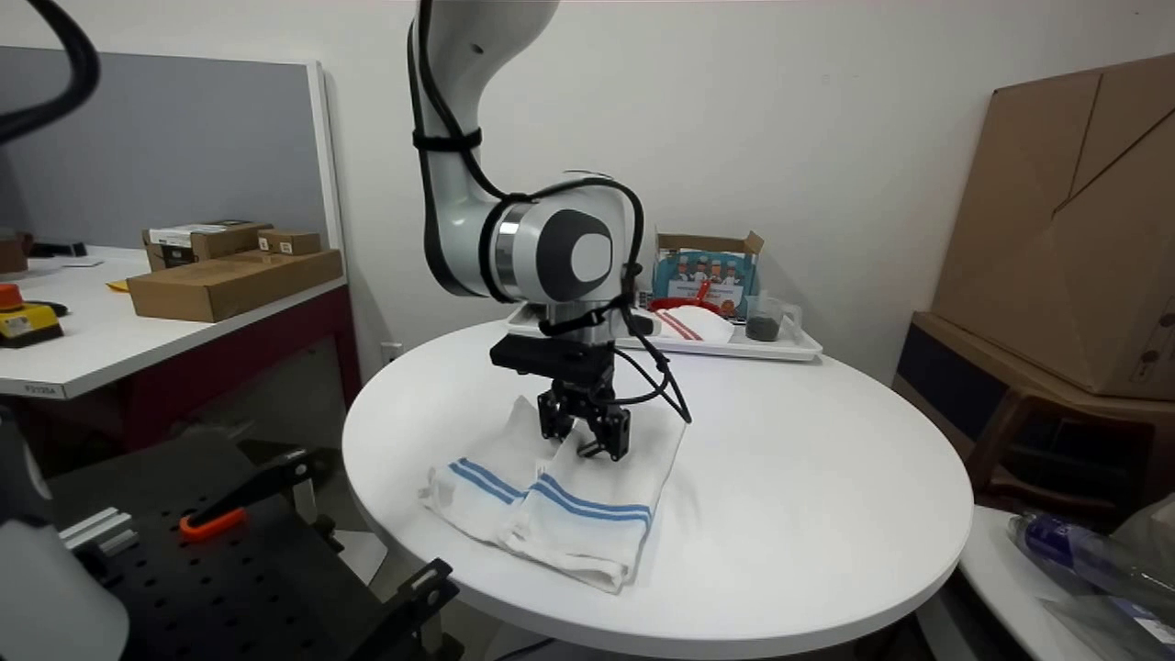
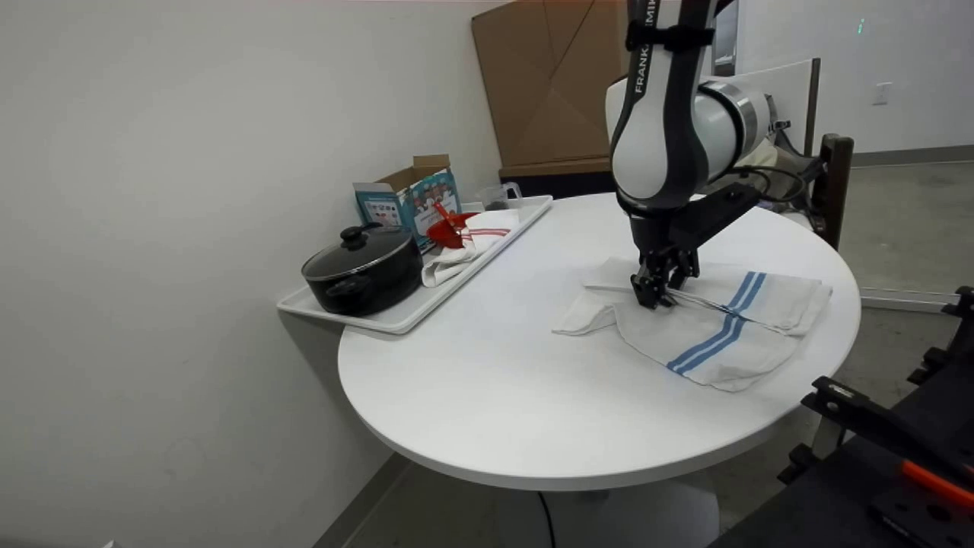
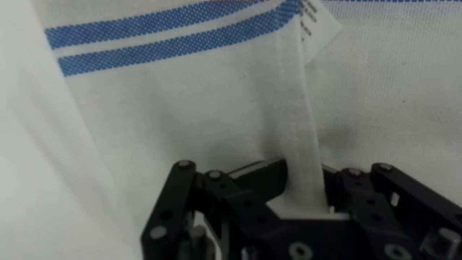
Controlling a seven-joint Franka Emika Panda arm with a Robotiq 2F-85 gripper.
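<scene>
A white towel point(image 1: 589, 540) with paired blue stripes lies folded on the round table, its folds uneven. My gripper point(image 1: 591, 446) points down onto the towel behind the stripes, with its fingers shut. In the wrist view a raised hem point(image 3: 303, 117) of the towel runs down between the two dark fingers, so a pinch of cloth is held there. A small printed tag point(image 3: 320, 30) sticks out beside this hem near the stripes. From the other side, the gripper point(image 2: 664, 294) is seen low against the towel point(image 2: 712, 320), the cloth bunched round its fingertips.
At the table's back edge a white tray point(image 2: 415, 315) bears a lidded black pot point(image 2: 361, 274), a red bowl point(image 2: 447, 233), a red-striped cloth point(image 2: 488, 227), a clear cup point(image 1: 762, 319) and a blue box point(image 2: 434, 201). The table point(image 1: 815, 496) is bare right of the towel.
</scene>
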